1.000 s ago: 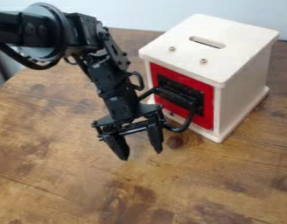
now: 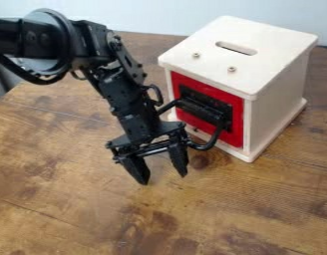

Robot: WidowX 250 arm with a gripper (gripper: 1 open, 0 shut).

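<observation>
My black gripper (image 2: 160,165) points down over the wooden table, in front of a light wooden box (image 2: 266,110) with a slot on top. Its two fingers stand apart, open, with only table visible between them. The box's front is a red panel (image 2: 185,72) carrying a black latch or handle mechanism (image 2: 203,108). The gripper is to the front left of that panel, below the mechanism; whether the black cable or tube beside it touches anything is unclear.
The wooden table (image 2: 73,199) is clear to the left, front and right. A white surface shows beyond its edge at the upper left.
The gripper has shifted very slightly over the last second; the box stands where it was.
</observation>
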